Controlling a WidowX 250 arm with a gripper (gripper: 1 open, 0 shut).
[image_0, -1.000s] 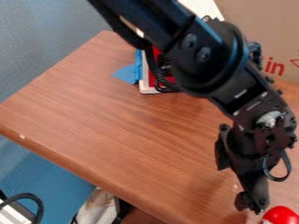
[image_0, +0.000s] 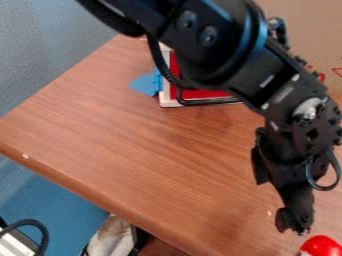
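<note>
The black robot arm reaches down from the top of the view to the right side, its gripper hanging low over the wooden table near the bottom right. Just below and right of the fingers is a red rounded object, partly cut off by the image edge. Whether the fingers are open or shut is hard to make out.
Behind the arm stand a red and white item and a blue cloth-like piece at the table's back. A cardboard box fills the back right. The table's left and middle are clear.
The arm has shifted slightly right and up, with the gripper a little higher above the red rounded object. More of the red item at the back shows.
</note>
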